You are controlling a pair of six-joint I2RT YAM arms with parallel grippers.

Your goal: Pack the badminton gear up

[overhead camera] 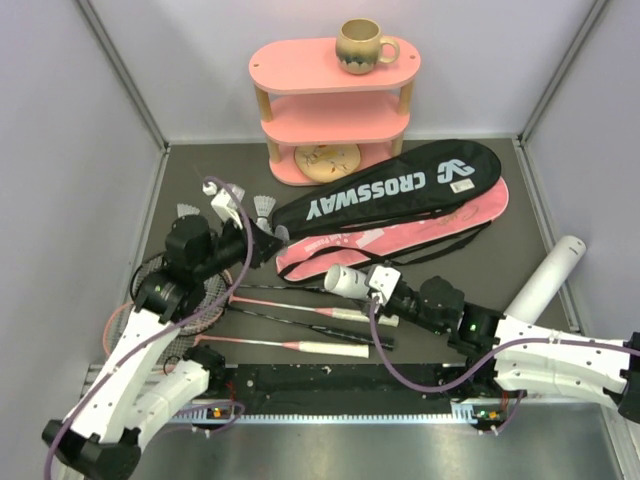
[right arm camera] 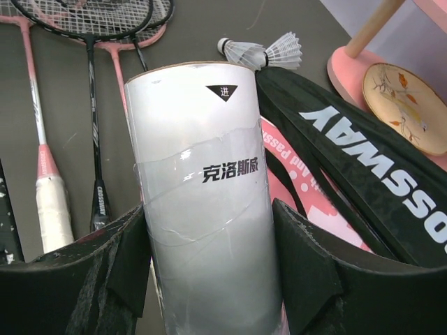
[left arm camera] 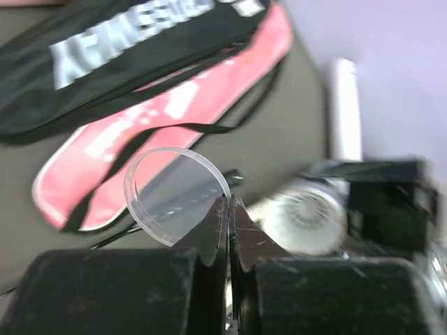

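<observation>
A clear, thin round lid [left arm camera: 162, 180] hangs by its rim from the fingertips of my left gripper, which is shut on it; in the top view the lid [overhead camera: 281, 235] shows faintly. My right gripper is shut around a white tube [right arm camera: 206, 244] with black lettering. One end of this tube [left arm camera: 314, 218] faces the left wrist camera; what is inside is unclear. Three shuttlecocks [right arm camera: 283, 51] lie by the rackets' far side, and several rackets [overhead camera: 325, 349] rest across the floor. A black bag [overhead camera: 400, 190] overlaps a pink bag [overhead camera: 420, 233].
A pink shelf [overhead camera: 335, 120] stands at the back with a mug [overhead camera: 358, 48] on top and a plate [overhead camera: 327, 162] below. Another white tube [overhead camera: 545, 280] leans along the right side. Bare floor lies between the bags and that tube.
</observation>
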